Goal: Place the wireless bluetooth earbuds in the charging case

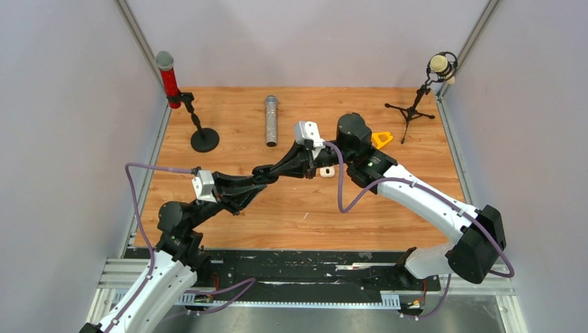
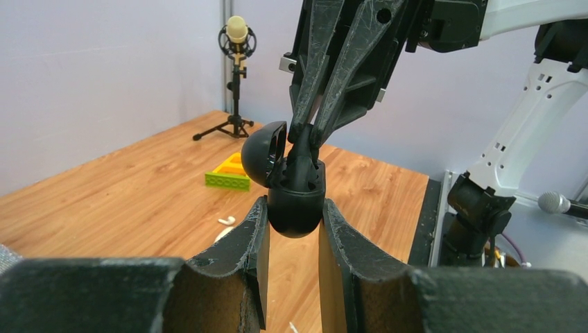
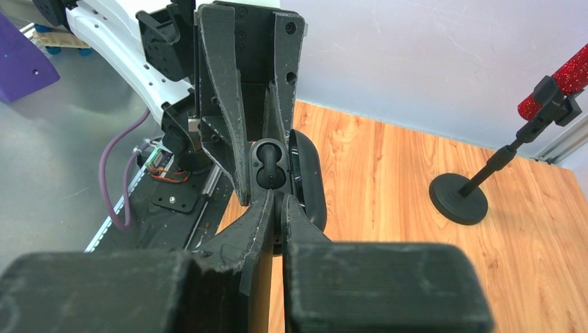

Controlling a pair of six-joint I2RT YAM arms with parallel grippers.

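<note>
A black open charging case (image 2: 295,208) is held upright by my left gripper (image 1: 258,180), which is shut on its base; the lid (image 2: 260,156) stands open beside the cavity. My right gripper (image 1: 272,173) is shut on a black earbud (image 2: 301,159), positioned at the case's opening, partly down in it; whether it is seated I cannot tell. In the right wrist view the case interior (image 3: 270,166) shows between the two grippers, with the lid to its right. A small white piece (image 2: 226,220) lies on the table behind.
The wooden table (image 1: 326,215) holds a red microphone on a stand (image 1: 170,87), a silver microphone (image 1: 271,121), a microphone tripod (image 1: 410,111), a yellow object (image 1: 381,139) and a white case-like item (image 1: 327,173). The front middle of the table is mostly clear.
</note>
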